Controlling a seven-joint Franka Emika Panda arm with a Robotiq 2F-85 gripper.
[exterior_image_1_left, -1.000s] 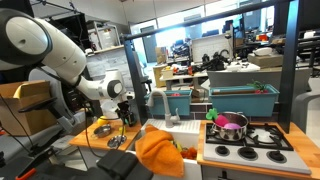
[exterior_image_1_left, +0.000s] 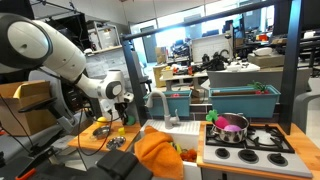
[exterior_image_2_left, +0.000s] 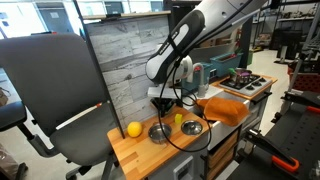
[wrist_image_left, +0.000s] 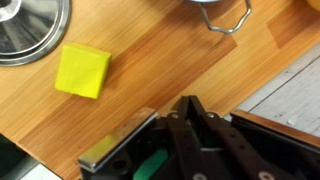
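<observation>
My black gripper reaches in from the lower right of the wrist view, low over the wooden counter. Its fingers are shut on something mostly hidden; a tan edge (wrist_image_left: 118, 137) and a green patch (wrist_image_left: 151, 165) show beside the fingers, though I cannot tell what the thing is. A yellow block (wrist_image_left: 82, 70) lies on the wood to the upper left, apart from the gripper. Beyond it is a round metal dish (wrist_image_left: 28, 28). A metal pan with a wire handle (wrist_image_left: 228, 18) cuts into the top edge.
An orange cloth (exterior_image_1_left: 160, 153) lies over the sink's front edge, partly in the sink. Farther right, a pot with colourful contents (exterior_image_1_left: 228, 127) stands on the stove (exterior_image_1_left: 258, 150). A yellow ball (exterior_image_2_left: 134, 129) rests near the counter's left end. Bare wood lies between pan and block.
Compared with about a second ago, the gripper end of the arm has turned a little. Cloth, pot and stove stay where they were.
</observation>
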